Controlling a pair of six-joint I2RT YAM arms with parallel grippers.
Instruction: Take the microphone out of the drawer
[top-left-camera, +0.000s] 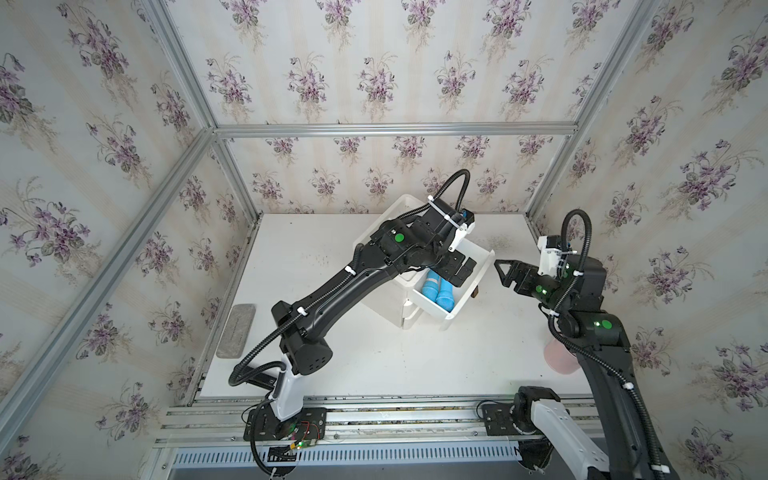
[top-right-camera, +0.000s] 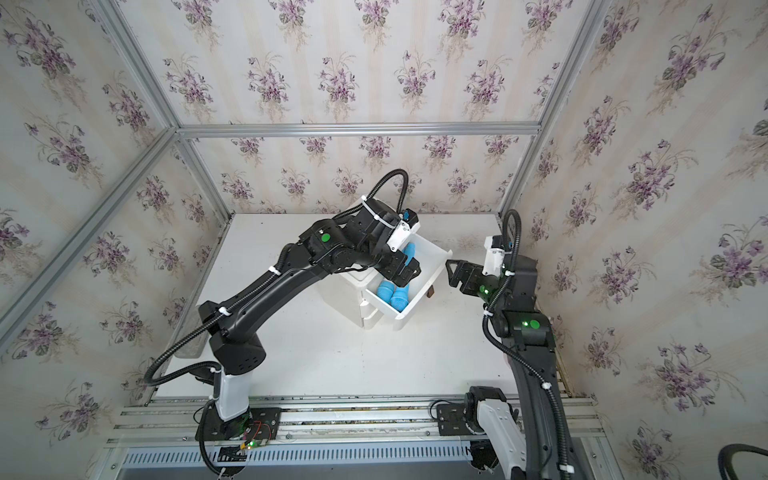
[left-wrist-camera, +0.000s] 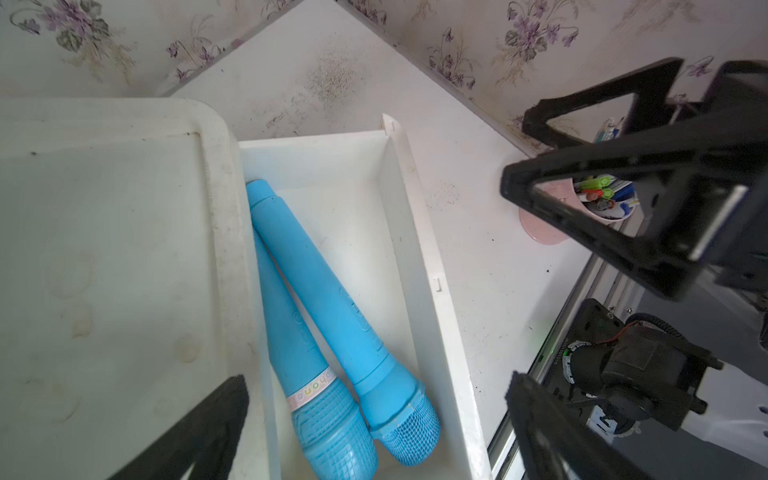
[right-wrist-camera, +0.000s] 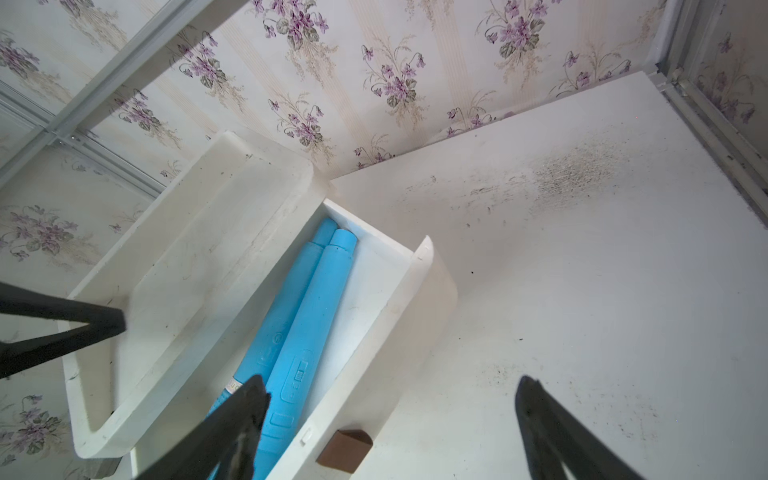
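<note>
Two blue microphones lie side by side in the pulled-out white drawer (left-wrist-camera: 432, 312): one with a mesh head (left-wrist-camera: 320, 288) on the drawer's outer side, the other with a printed band (left-wrist-camera: 280, 328) along the inner side. My left gripper (top-left-camera: 454, 269) hangs open over the drawer, nothing between its fingers, with both microphones below it in the left wrist view. My right gripper (top-left-camera: 505, 272) stands open just right of the drawer, well above the table, holding nothing.
The white cabinet's tray-like top (left-wrist-camera: 112, 280) borders the drawer. A pink pen cup (left-wrist-camera: 544, 224) sits at the table's right edge, and a grey slab (top-left-camera: 236, 330) at the left. Bare table (top-left-camera: 296, 264) surrounds the cabinet.
</note>
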